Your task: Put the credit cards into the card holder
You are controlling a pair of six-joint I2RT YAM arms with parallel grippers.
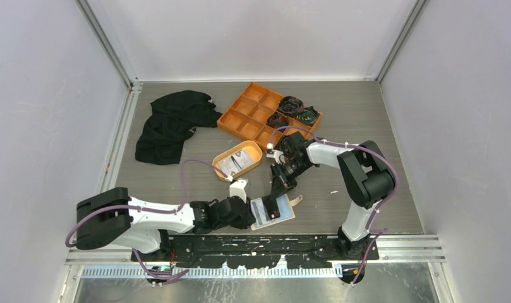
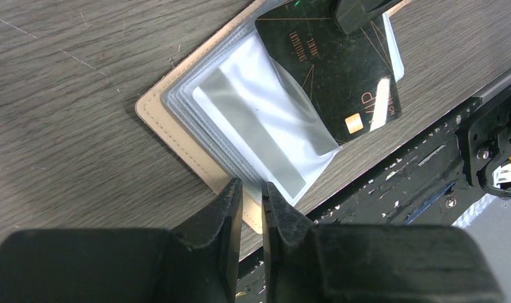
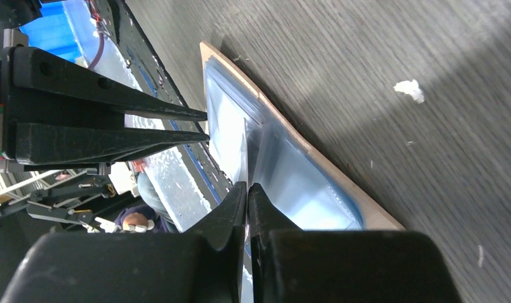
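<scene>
The open card holder [image 1: 261, 218] lies at the table's front edge, its tan cover [image 2: 164, 123] and clear sleeves showing. My right gripper is shut on a black credit card [image 2: 328, 69], which lies over a white sleeve [image 2: 252, 120] of the holder. My left gripper is at the holder's left end, fingertips close together at the tan edge and sleeves; whether anything is between them is unclear.
A yellow tray [image 1: 252, 162] with cards sits behind the holder. An orange compartment box [image 1: 246, 107] with coiled straps stands at the back, a black cloth [image 1: 167, 126] at back left. The table's front edge is close.
</scene>
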